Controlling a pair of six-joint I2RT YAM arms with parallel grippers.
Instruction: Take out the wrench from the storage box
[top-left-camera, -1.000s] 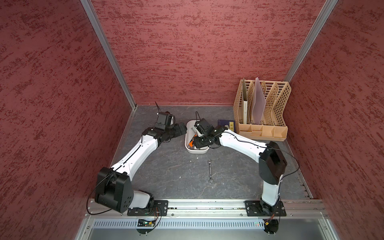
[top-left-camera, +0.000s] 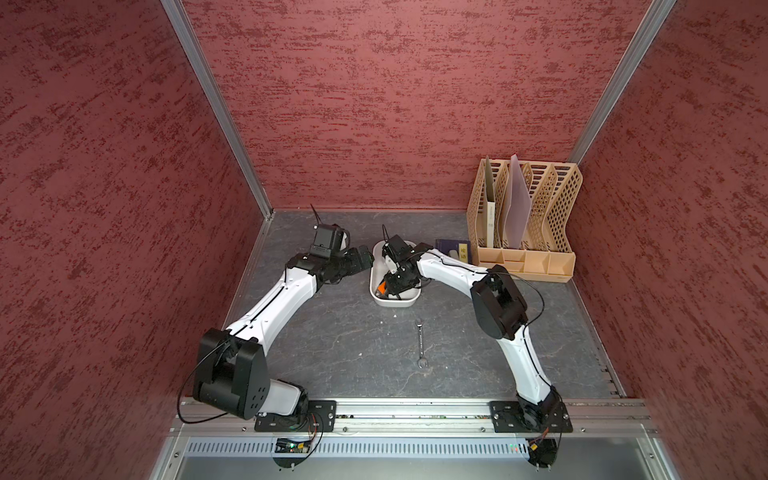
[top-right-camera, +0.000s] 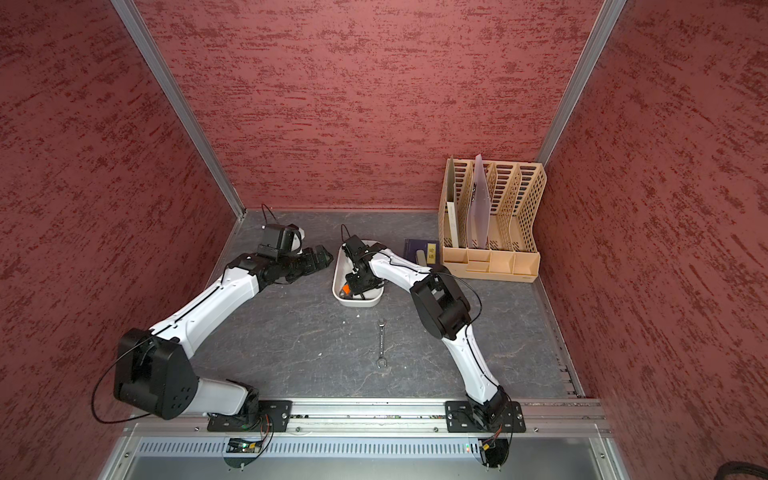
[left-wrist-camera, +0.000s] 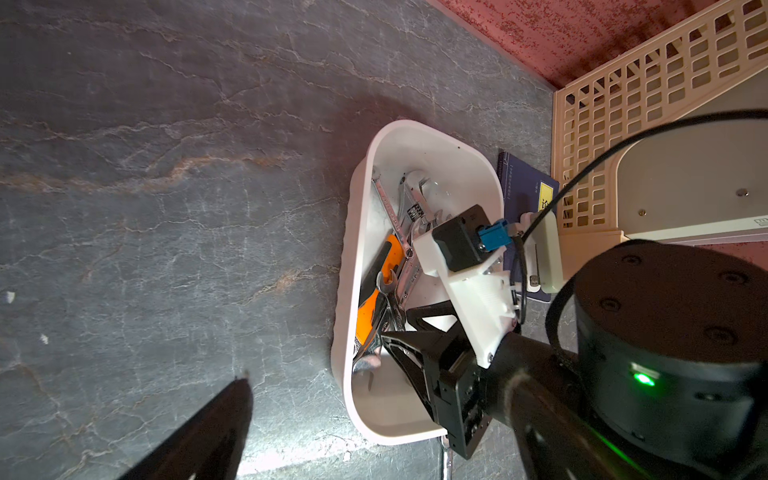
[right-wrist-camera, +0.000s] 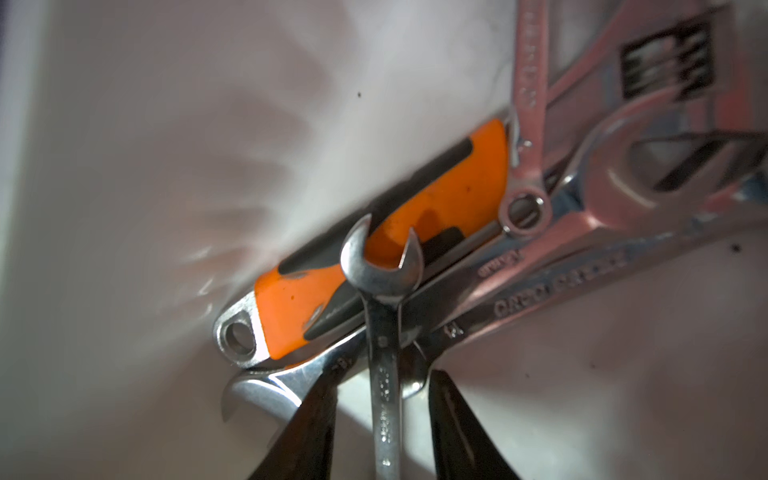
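The white storage box (left-wrist-camera: 349, 264) holds several metal wrenches and an orange-and-black handled tool (right-wrist-camera: 448, 204). An open-ended wrench (right-wrist-camera: 382, 320) lies across the pile, its forked end on the orange handle. My right gripper reaches down into the box, its two fingers standing on either side of that wrench's shaft. Gaps show between shaft and fingers, so it is open. Its lower shaft runs out of the right wrist view. Left of the box, my left gripper hangs with wide-apart, blurred fingers and nothing between them.
One wrench (top-left-camera: 421, 345) lies alone on the grey table in front of the box. A beige file rack (top-left-camera: 528, 260) and a dark blue book (top-left-camera: 446, 245) are to the right. Bare table spreads out on the left and front.
My right arm's elbow has swung left, and its gripper has shifted slightly left and back over the box. The left arm is almost still.
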